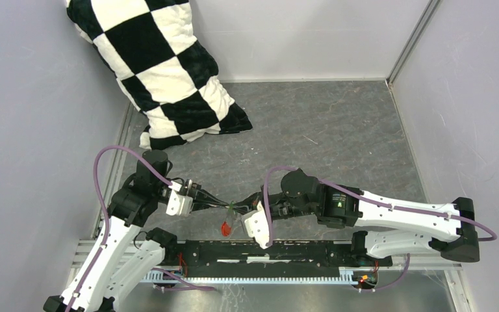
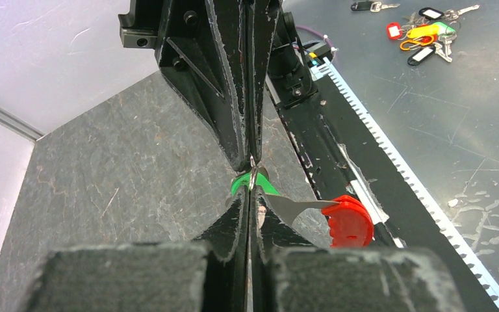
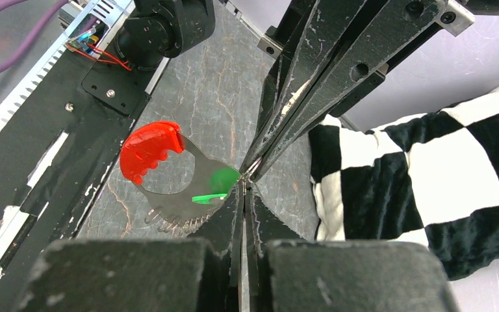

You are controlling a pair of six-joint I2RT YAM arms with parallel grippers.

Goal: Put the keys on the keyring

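Observation:
In the top view my left gripper and right gripper meet almost tip to tip. Both are shut, with a thin shiny metal ring running between their tips. Beside the tips is a flat grey metal piece with a toothed edge and a red grip. Near its other end shows a green part; how it joins the ring is hidden by the fingers. Several keys with tags lie in a cluster on the metal surface, top right in the left wrist view.
A black rail with a white toothed strip runs along the front, close to the grippers. The checkered cushion leans at the back left. The grey floor behind the arms is clear.

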